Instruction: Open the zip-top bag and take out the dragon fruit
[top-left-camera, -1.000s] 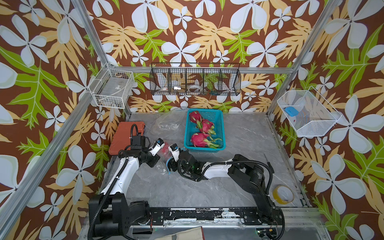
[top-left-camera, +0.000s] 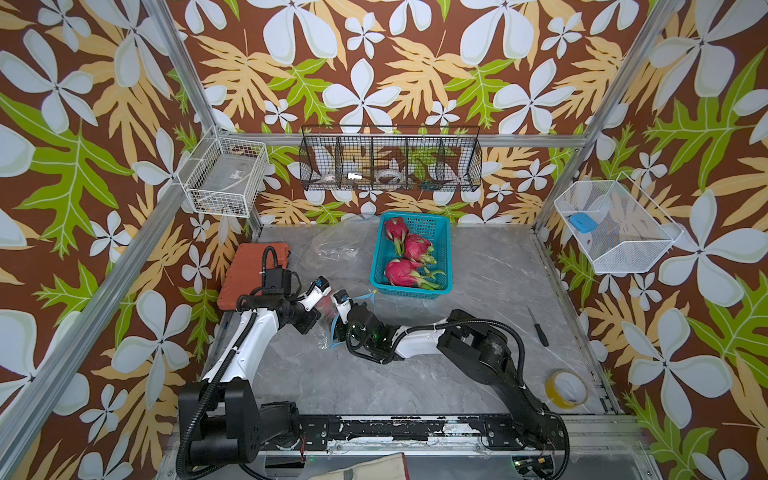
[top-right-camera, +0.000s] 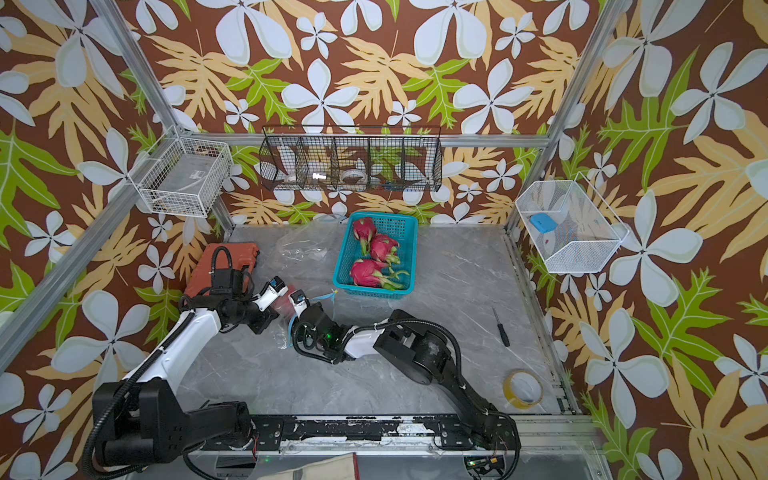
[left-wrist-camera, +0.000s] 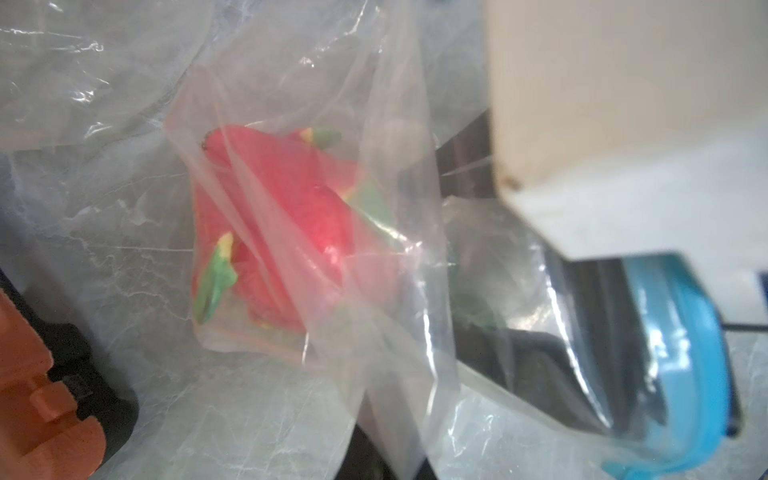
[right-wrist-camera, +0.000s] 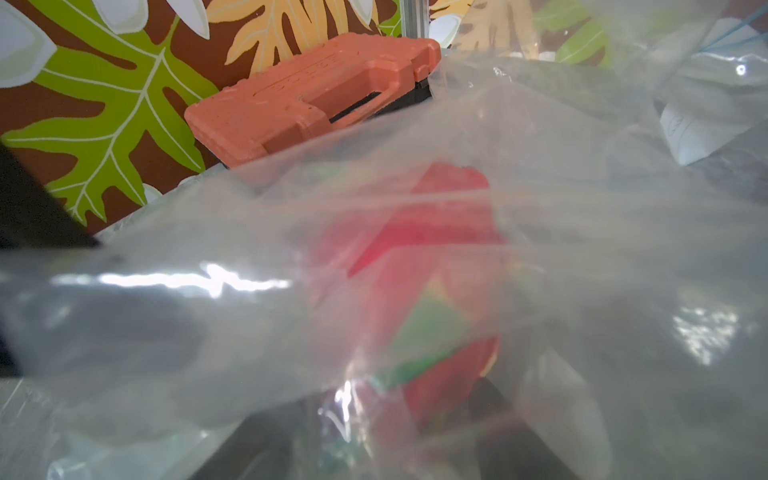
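Note:
A red dragon fruit (left-wrist-camera: 280, 216) with green tips lies inside the clear zip top bag (left-wrist-camera: 384, 152). My left gripper is shut on the bag's film, which gathers at its fingertips. At the right of the left wrist view, the bag's blue zip strip (left-wrist-camera: 704, 360) curves round the mouth, and a dark finger of the right gripper shows through the film. In the right wrist view, blurred film lies across the dragon fruit (right-wrist-camera: 448, 216). My right gripper has its fingers apart, partly veiled by the film; contact with the fruit cannot be told.
Behind the arms stands a teal basket (top-left-camera: 445, 248) with several dragon fruits. An orange case (top-left-camera: 240, 276) lies at the left, and another clear bag (top-left-camera: 340, 241) rests farther back. A screwdriver (top-left-camera: 541, 333) and a tape roll (top-left-camera: 566, 389) are at the right.
My right gripper moved left toward the fruit and the left gripper. The teal basket has shifted slightly backward over the last second. The left arm stays nearly still.

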